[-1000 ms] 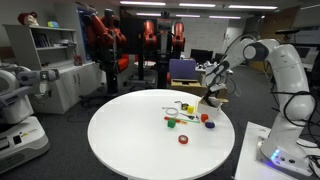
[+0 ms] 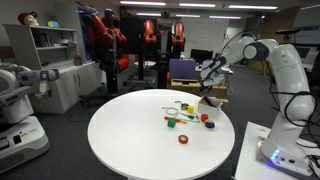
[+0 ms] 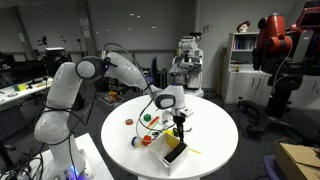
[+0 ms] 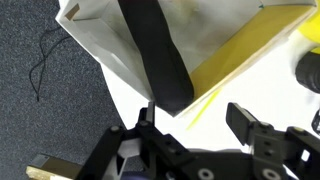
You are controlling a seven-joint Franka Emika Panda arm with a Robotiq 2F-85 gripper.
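A white box (image 3: 160, 155) stands on the round white table, and a long black object (image 3: 176, 152) lies in it. In the wrist view the black object (image 4: 160, 55) slants across the box, its lower end at the box's edge. My gripper is open beyond that edge, its fingers apart, with nothing seen between them. From the side, the gripper (image 2: 203, 86) hangs above the box area; its fingertips are too small there to judge.
Small coloured items, among them a red one (image 2: 183, 140) and a green one (image 2: 171, 123), lie near the box. A yellow stick (image 4: 207, 106) is beside it. The left part of the table (image 2: 125, 125) is clear.
The arm has risen and drawn away from the box. Its gripper was low at the box about a second ago and is higher now. The items on the table look unmoved.
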